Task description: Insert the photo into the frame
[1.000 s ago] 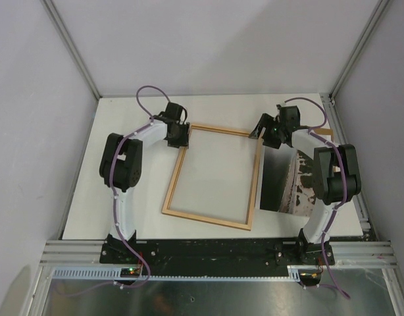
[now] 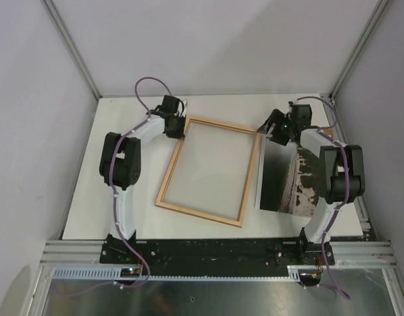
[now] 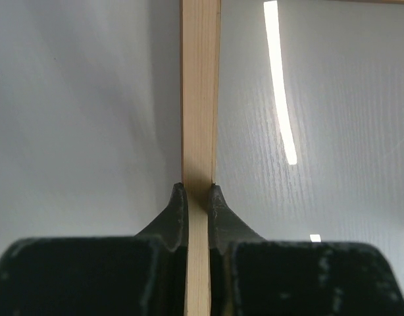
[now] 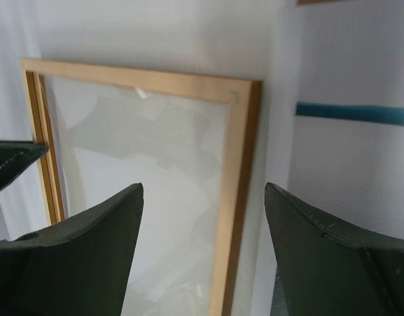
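A light wooden frame with a clear pane lies in the middle of the table. My left gripper is shut on its left bar near the upper corner; in the left wrist view the bar runs between the fingertips. My right gripper stands open above the area right of the frame's upper right corner; in the right wrist view the frame shows between its spread fingers. A dark photo lies right of the frame, partly under the right arm.
A second, brown-and-white picture lies at the right, partly hidden by the arm. The white table is clear on the left and along the back.
My left gripper has moved slightly left and up with the frame, which shifted the same way, away from the photo. My right gripper has moved slightly to the right.
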